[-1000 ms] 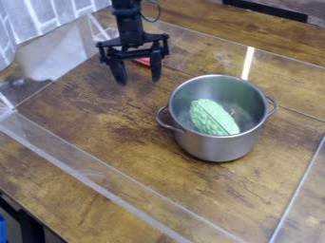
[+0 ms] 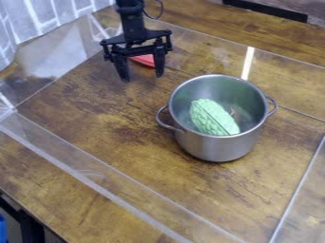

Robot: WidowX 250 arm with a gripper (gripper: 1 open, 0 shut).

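Note:
My black gripper (image 2: 139,61) hangs at the top middle of the camera view, its two fingers apart, over a red object (image 2: 147,60) that it partly hides. A steel pot (image 2: 216,145) stands on the wooden tabletop (image 2: 114,142) to the right, holding a pale green, bumpy, elongated vegetable, perhaps a bitter melon (image 2: 211,118).
Clear plastic walls (image 2: 98,178) border the work area on several sides. The wood to the left of the pot is bare. A dark edge (image 2: 273,9) runs along the back right.
The gripper has moved slightly up and back from where it was a second ago. The pot and vegetable have not moved.

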